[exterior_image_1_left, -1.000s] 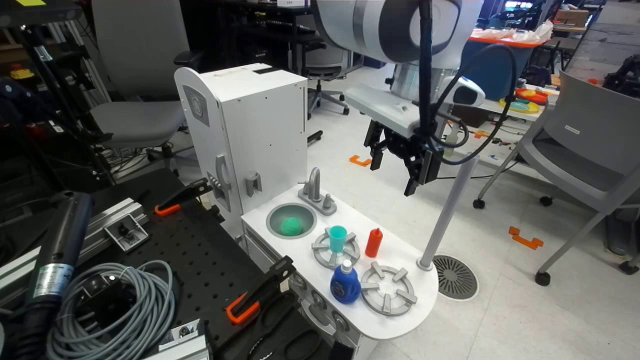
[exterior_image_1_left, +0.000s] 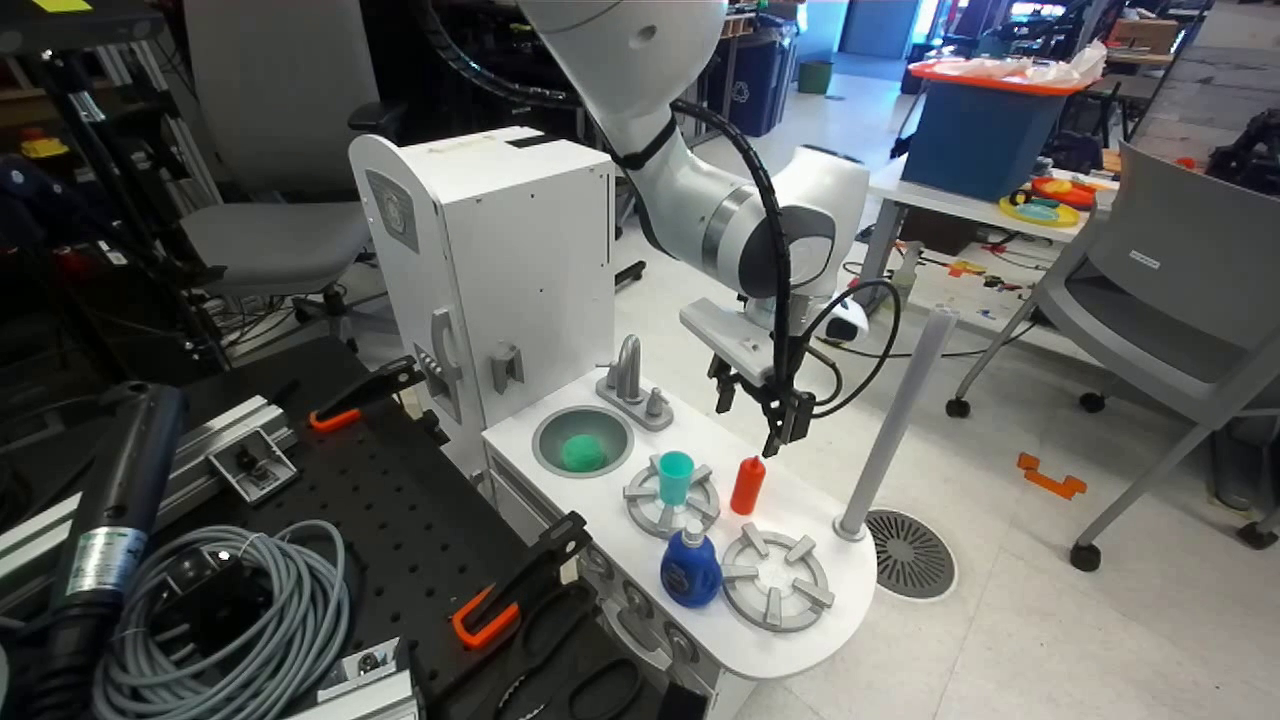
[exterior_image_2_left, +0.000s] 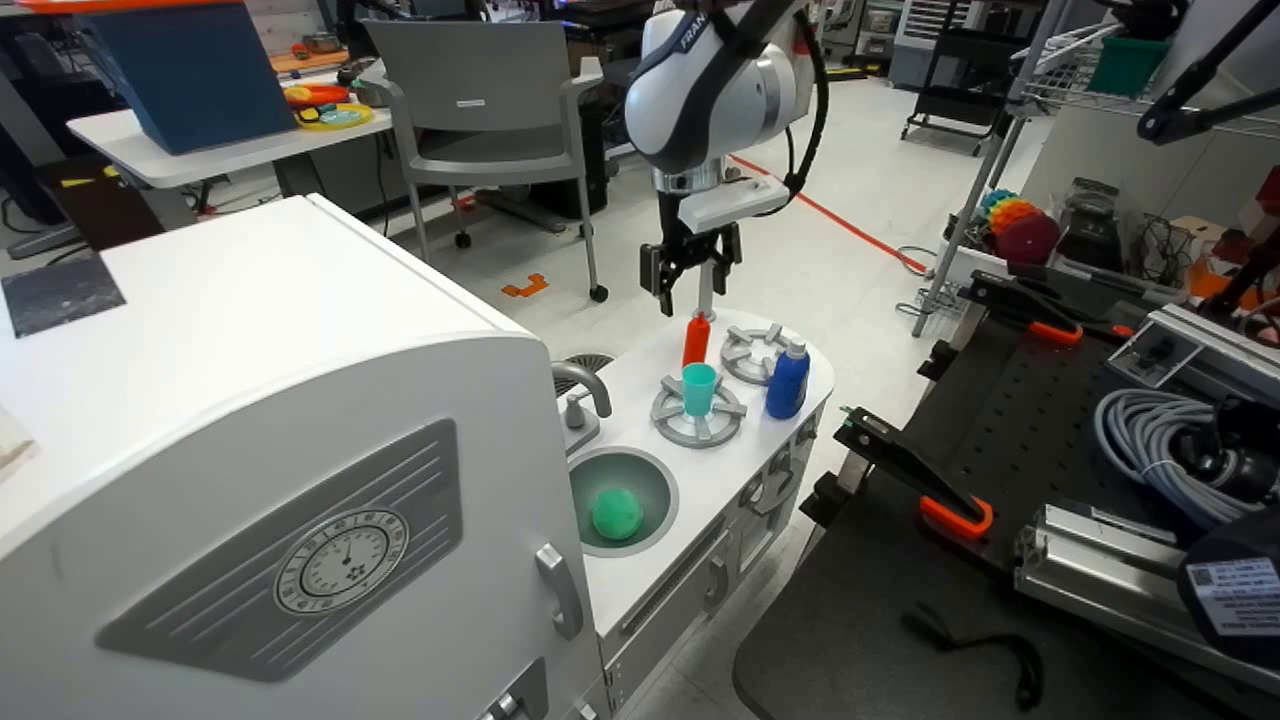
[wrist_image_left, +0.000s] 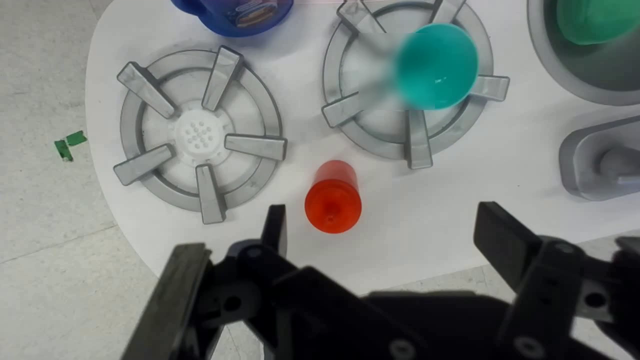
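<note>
My gripper stands open above the toy kitchen counter (exterior_image_1_left: 768, 494), its fingers wide apart and nothing between them. In the wrist view a red bottle (wrist_image_left: 333, 204) stands upright just ahead of the fingertips, nearer the left one. A teal cup (wrist_image_left: 438, 66) rests on one grey burner (wrist_image_left: 384, 144). The blue bottle (exterior_image_1_left: 691, 569) stands beside both burners, at the counter's front side; the wrist view cuts it off at the top edge. Inside the grey sink (exterior_image_1_left: 548, 428) lies a green round thing (exterior_image_1_left: 584, 452).
A grey faucet (exterior_image_1_left: 629, 374) rises beside the sink, and the tall white toy fridge (exterior_image_1_left: 528, 264) stands at that end. At the other end a grey post (exterior_image_1_left: 897, 420) stands upright near the empty burner (wrist_image_left: 133, 129). Bare counter surrounds the red bottle.
The arm has come down and shifted to the left in exterior view 1, bringing my gripper closer to the red bottle. Things on the counter have stayed put.
</note>
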